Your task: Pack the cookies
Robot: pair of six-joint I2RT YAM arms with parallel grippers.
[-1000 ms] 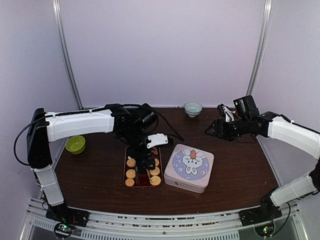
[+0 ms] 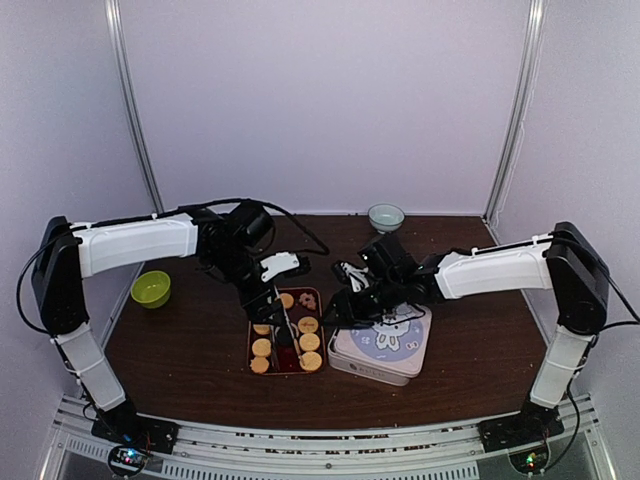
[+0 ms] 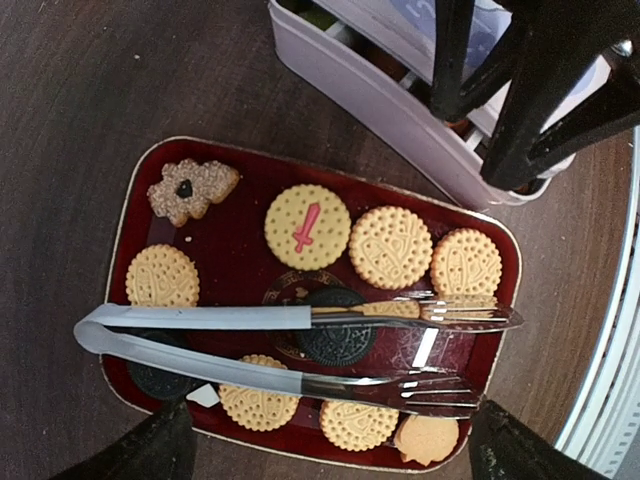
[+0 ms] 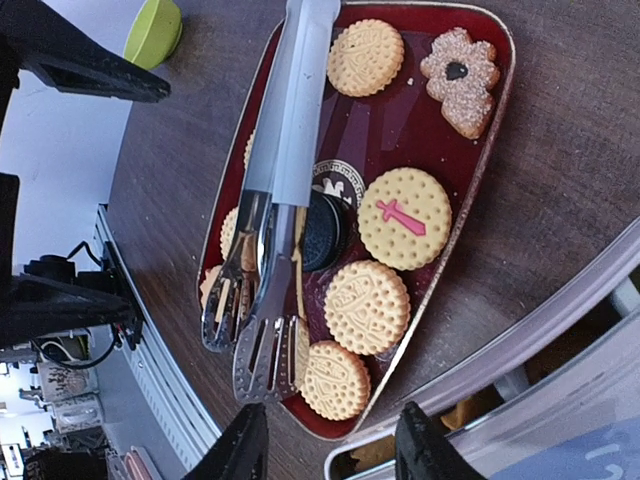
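A red tray (image 3: 230, 240) holds round cookies (image 3: 390, 247), dark cookies (image 3: 336, 345), a flower-shaped cookie (image 3: 192, 190) and silver tongs (image 3: 195, 318) lying across them. Beside it stands the bunny tin (image 2: 380, 355), its lid raised a little, with contents showing in the gap in the left wrist view. My right gripper (image 2: 335, 312) is at the tin's tray-side edge, shut on the lid (image 4: 540, 440). My left gripper (image 2: 278, 310) is open above the tray, its fingers at the bottom of the left wrist view.
A green bowl (image 2: 150, 288) sits at the far left, a pale bowl (image 2: 386, 217) at the back. The table is clear at the front and to the right of the tin.
My right arm has swung left and down onto the tin, and the lid has lifted slightly. My left arm has drawn back a little to the left.
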